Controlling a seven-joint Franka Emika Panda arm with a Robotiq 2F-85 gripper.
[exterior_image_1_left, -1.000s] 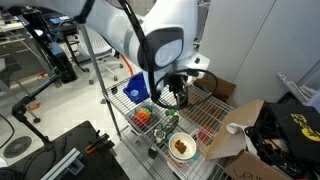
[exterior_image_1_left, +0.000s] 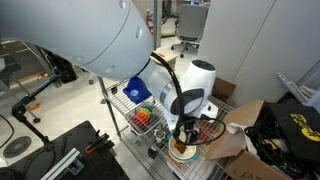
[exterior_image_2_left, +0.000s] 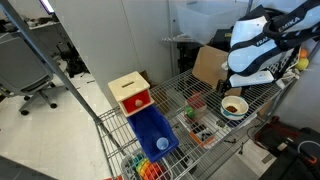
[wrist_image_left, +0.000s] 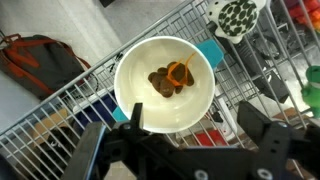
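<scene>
A white bowl (wrist_image_left: 140, 100) fills the middle of the wrist view, resting on the wire rack. Inside it lie brown lumps (wrist_image_left: 162, 86) and an orange strip (wrist_image_left: 181, 73). My gripper is open just above the bowl, its dark fingers (wrist_image_left: 97, 150) spread apart with nothing between them. In exterior view 1 the gripper (exterior_image_1_left: 183, 131) hangs over the bowl (exterior_image_1_left: 184, 150) and partly covers it. From the second exterior view, the bowl (exterior_image_2_left: 235, 106) shows below the arm.
A blue bin (exterior_image_2_left: 153, 134) and a wooden box with a red front (exterior_image_2_left: 135, 96) stand on the rack. Cardboard boxes (exterior_image_1_left: 240, 135) crowd the right side. A spotted white item (wrist_image_left: 233, 17) lies near the bowl. Several small coloured objects (exterior_image_1_left: 142, 115) lie left of it.
My arm has come down and towards the bowl, so the gripper now hangs right over it. The bowl and its contents seem to stay in place.
</scene>
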